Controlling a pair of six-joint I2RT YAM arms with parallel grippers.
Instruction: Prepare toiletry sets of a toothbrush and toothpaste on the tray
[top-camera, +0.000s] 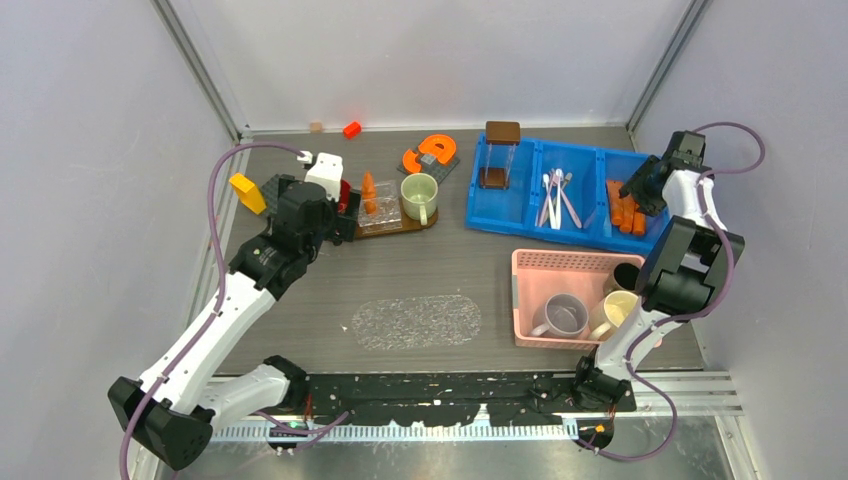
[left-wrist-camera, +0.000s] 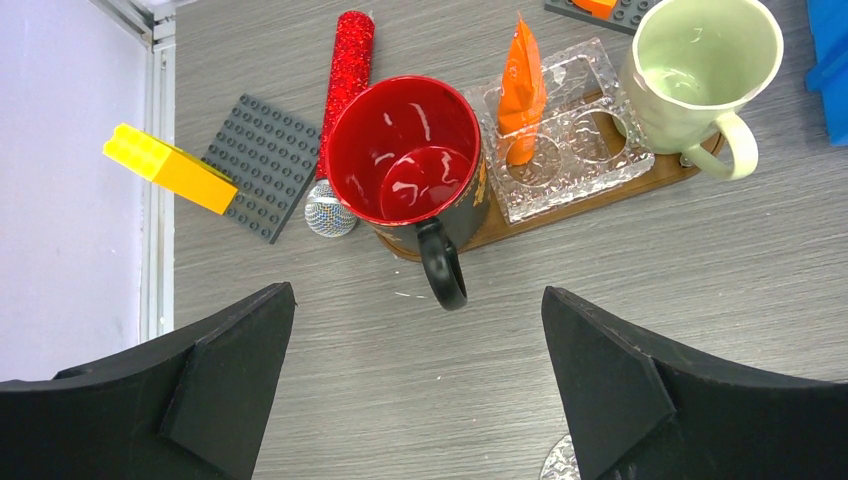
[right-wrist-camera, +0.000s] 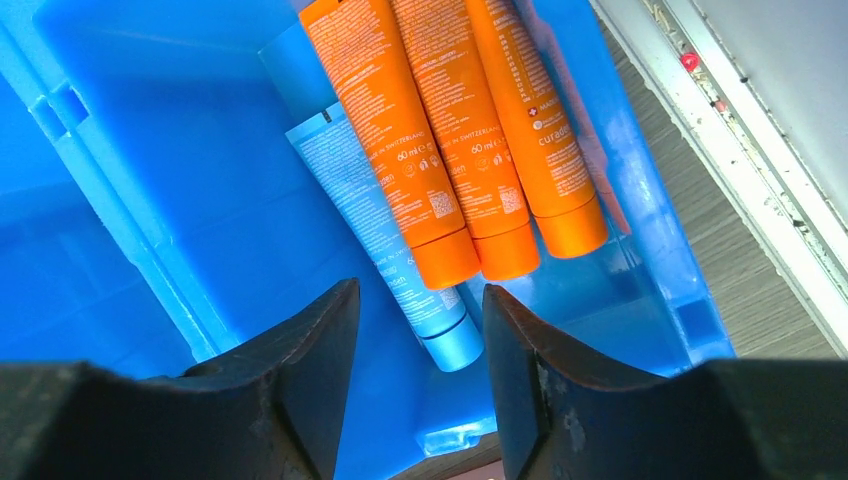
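Observation:
Orange toothpaste tubes (right-wrist-camera: 451, 140) lie with a light-blue tube (right-wrist-camera: 390, 240) in the right compartment of the blue tray (top-camera: 500, 215). My right gripper hangs open over them. Toothbrushes (top-camera: 556, 200) lie in the middle compartment. On a wooden board at left are a red mug (left-wrist-camera: 400, 150), a clear holder (left-wrist-camera: 570, 180) with an orange tube (left-wrist-camera: 522, 95) standing in it, and a green mug (top-camera: 419, 200). My open left gripper is over this board, with nothing between its fingers.
A pink basket (top-camera: 530, 262) with mugs sits at front right. An hourglass (top-camera: 502, 135) is in the left compartment. Lego pieces (top-camera: 247, 193) and a red glitter microphone (left-wrist-camera: 345, 60) lie around the board. The front middle is clear apart from a silvery mat (top-camera: 416, 322).

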